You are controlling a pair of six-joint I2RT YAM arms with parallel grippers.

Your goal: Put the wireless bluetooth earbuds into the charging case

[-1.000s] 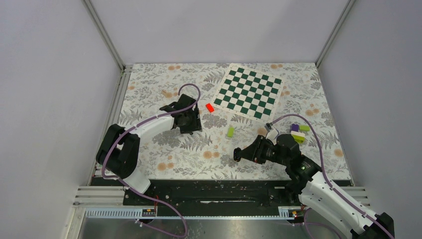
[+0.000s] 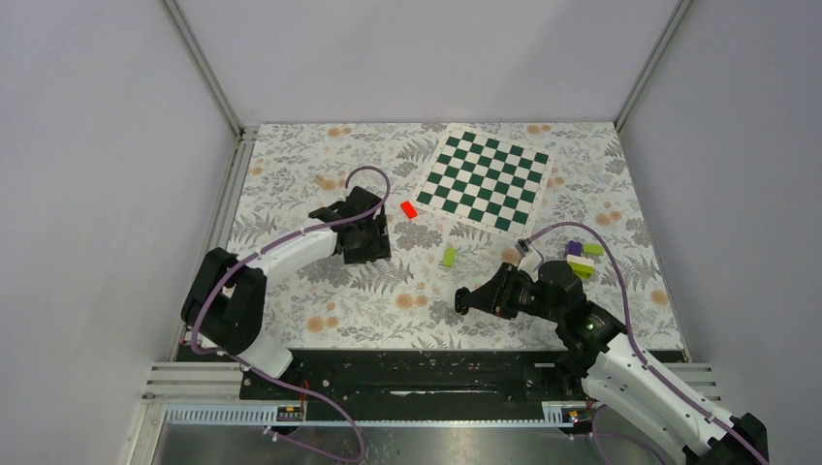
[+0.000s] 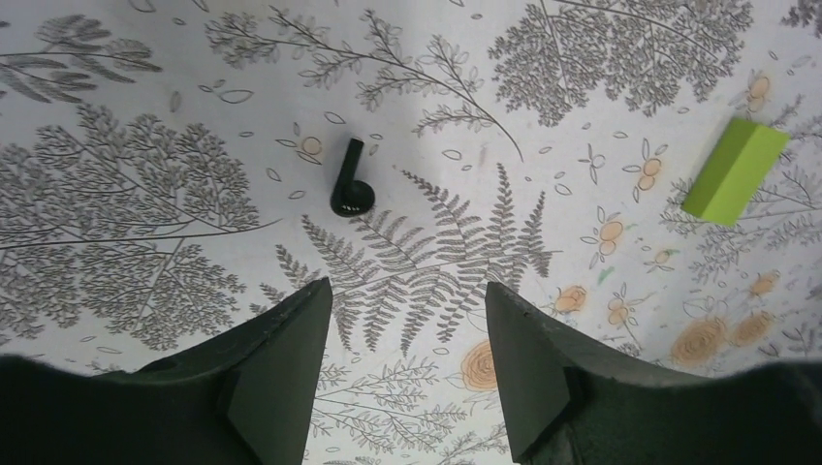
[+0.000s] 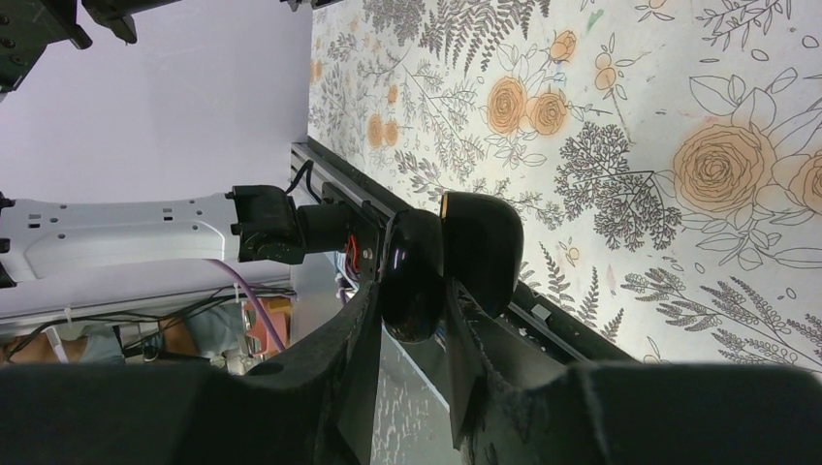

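A single black earbud (image 3: pixel 351 194) lies on the floral table, ahead of my left gripper in the left wrist view. That gripper is open and empty, above the table. My right gripper is shut on the black charging case (image 4: pixel 482 242), held near the front edge with its lid apparently raised; whether it holds an earbud inside cannot be seen. In the top view the case (image 2: pixel 461 301) is at the tip of the right arm, and the earbud is hidden by the left arm.
A green block (image 3: pixel 734 171) lies right of the earbud, a red block (image 2: pixel 409 209) farther back. A checkerboard (image 2: pixel 482 178) occupies the back right; several coloured blocks (image 2: pixel 582 262) sit by the right arm. The back left is mostly clear.
My left arm has shifted very slightly, lately a little left and toward the front in the top view. The right arm and case have not visibly moved.
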